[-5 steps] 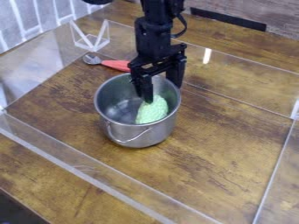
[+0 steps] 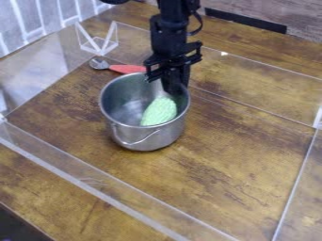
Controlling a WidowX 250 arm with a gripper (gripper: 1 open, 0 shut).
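Note:
A steel pot (image 2: 126,127) stands on the wooden table, with a pale green oblong object (image 2: 158,112) inside it. My black gripper (image 2: 171,83) is at the pot's back right rim, its lower parts close to or over that rim. Whether its fingers are open, shut or holding the rim cannot be made out.
A red-handled utensil (image 2: 126,69) with a metal end lies behind the pot at the left. A white wire-like object (image 2: 98,40) is at the back left. The wooden table (image 2: 246,141) is bare to the right and front.
The pot has shifted a little to the left and the green object sits higher in view. The gripper's spread lower parts have drawn narrower at the pot's back right rim.

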